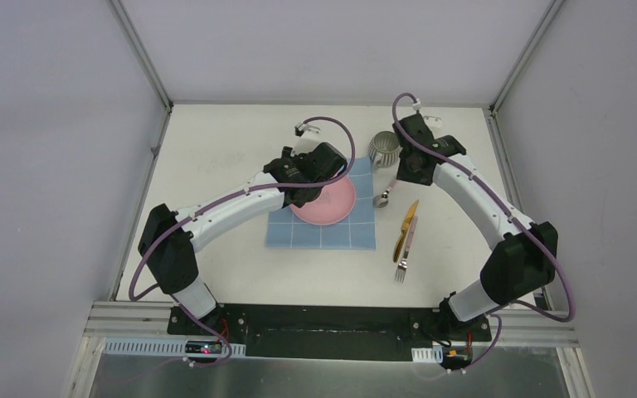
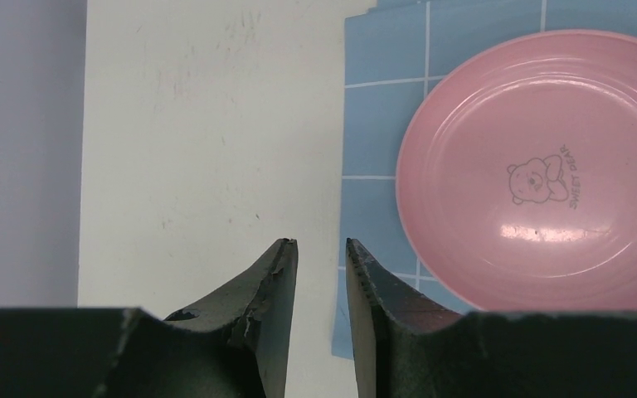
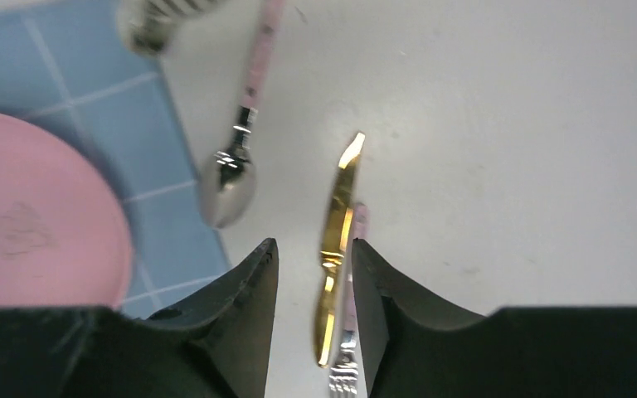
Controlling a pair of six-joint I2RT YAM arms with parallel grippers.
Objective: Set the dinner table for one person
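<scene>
A pink plate lies on a blue gridded placemat. Over the plate's left side hangs my left gripper, part open, empty. My right gripper is raised, open and empty, above the cutlery. Right of the mat lie a spoon with pink handle, a gold knife and a fork with pink handle, the latter two side by side nearer the front. A striped mug stands at the mat's back right corner.
The white table is clear on the left and along the front. Walls enclose it at the back and both sides.
</scene>
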